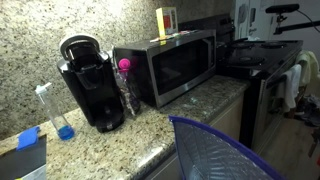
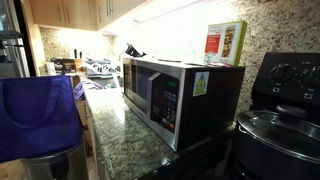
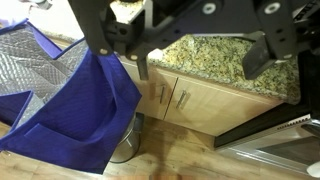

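Note:
In the wrist view my gripper shows as dark hardware along the top edge. Its two fingers stand wide apart, with only the counter and cabinet doors visible between them, so it is open and empty. To its lower left is a blue bag (image 3: 95, 135) with a silvery lining, its mouth spread open. The same blue bag (image 2: 40, 118) appears at the left of exterior view 2, above a metal bin. The same blue bag (image 1: 215, 153) fills the lower middle of exterior view 1. I cannot make out the gripper in either exterior view.
A microwave (image 1: 178, 67) stands on the granite counter (image 1: 140, 142), with a box (image 2: 224, 42) on top. Beside it are a black coffee maker (image 1: 92, 85) and a bottle of blue liquid (image 1: 56, 115). A pot (image 2: 282, 135) sits on the stove. Some counter at the front is bare.

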